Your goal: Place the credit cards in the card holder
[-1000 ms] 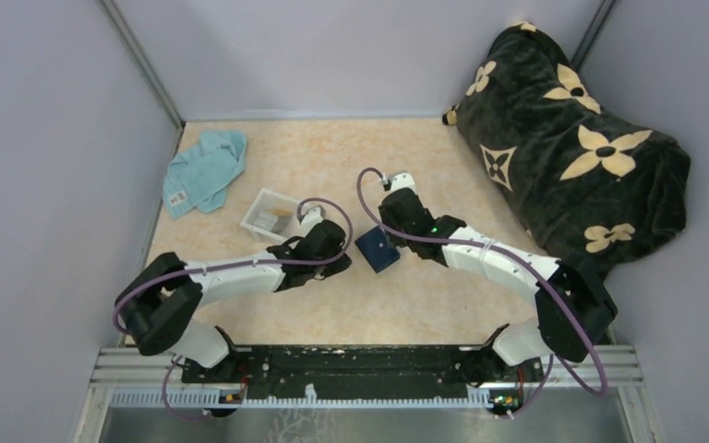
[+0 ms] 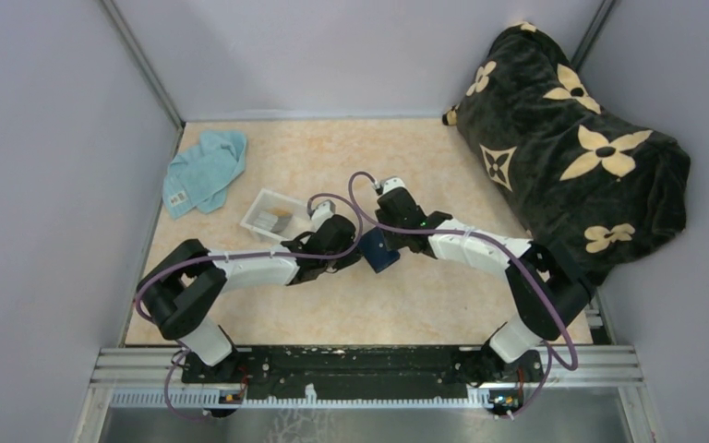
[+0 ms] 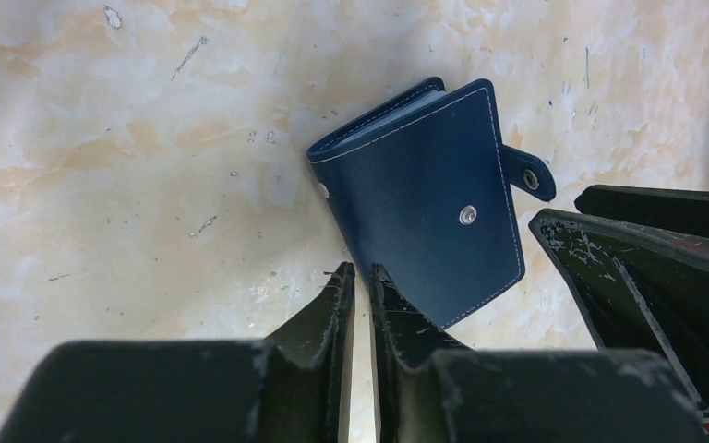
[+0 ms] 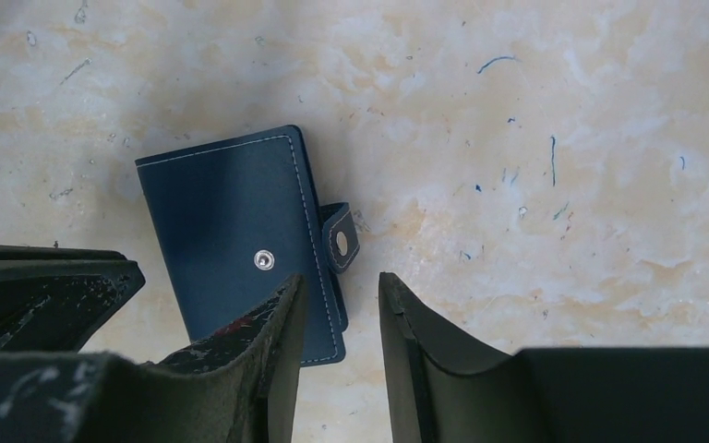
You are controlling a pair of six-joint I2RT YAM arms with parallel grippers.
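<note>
The navy card holder (image 2: 378, 252) lies on the table between my two grippers, its snap strap undone in both wrist views. In the left wrist view my left gripper stands slightly open over the near left edge of the holder (image 3: 415, 194), a narrow empty gap between its fingers. Above the strap side of the holder (image 4: 231, 231), my right gripper is open wider and also empty. A white box (image 2: 251, 218) at the left of the table has a few cards (image 2: 279, 221) in it.
A folded light-blue cloth (image 2: 208, 173) lies at the back left. On the right rests a big dark patterned cushion (image 2: 582, 148). The front and back middle of the table are bare; the two grippers stand close together.
Both arms have moved inward, the left one to the right and the right one to the left, closing in on the holder. The holder stays where it was.
</note>
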